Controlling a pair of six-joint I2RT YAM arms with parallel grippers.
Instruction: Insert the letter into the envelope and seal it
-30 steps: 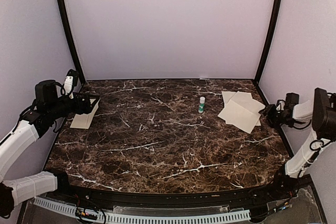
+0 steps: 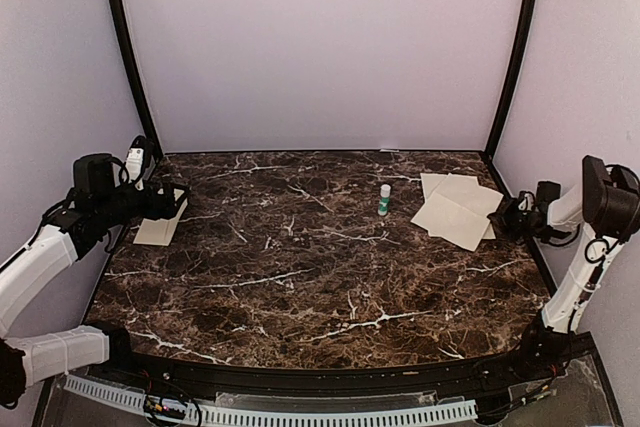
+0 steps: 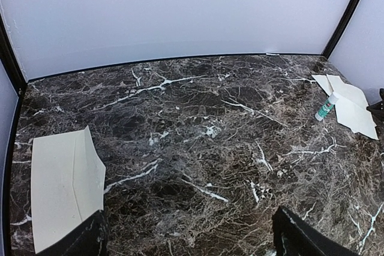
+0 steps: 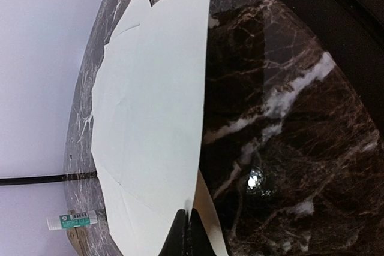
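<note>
On the right of the table lies an overlapping pile of white paper sheets (image 2: 455,212). My right gripper is shut at the edge of the top sheet; whether the paper is between its fingers is unclear. A cream envelope (image 3: 60,184) lies at the far left, below my left gripper (image 2: 160,202), which stands open above it with nothing visible between its fingers. A white glue stick with a green label (image 2: 383,200) stands upright left of the sheets.
The middle and front of the marble table (image 2: 300,287) are clear. Walls with dark corner posts close in the back and both sides.
The top sheets have shifted slightly left with the right gripper at their edge. The left arm has risen slightly.
</note>
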